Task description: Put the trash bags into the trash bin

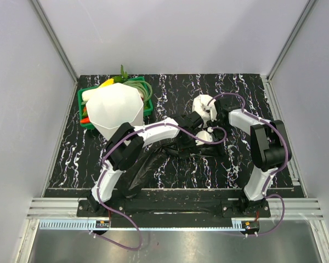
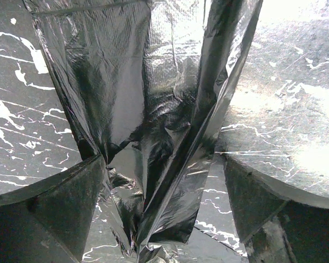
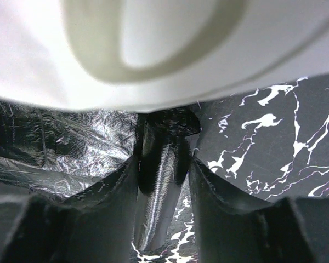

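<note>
A black plastic trash bag (image 1: 148, 170) lies across the front middle of the table; in the left wrist view its crinkled film (image 2: 148, 82) fills the centre, between the open fingers of my left gripper. My right gripper is around a rolled dark strip of bag (image 3: 159, 208), its fingers part open; whether they grip it is unclear. Flatter bag film (image 3: 60, 148) lies to its left. A large white object, blurred, crosses the top of that view. Both grippers are partly hidden by the arms in the top view.
A white hexagonal container (image 1: 112, 104) stands at the back left, over a green basket (image 1: 146, 109) of vegetables. A white object (image 1: 203, 104) sits behind the grippers. Dark marble table is clear at far left and back middle.
</note>
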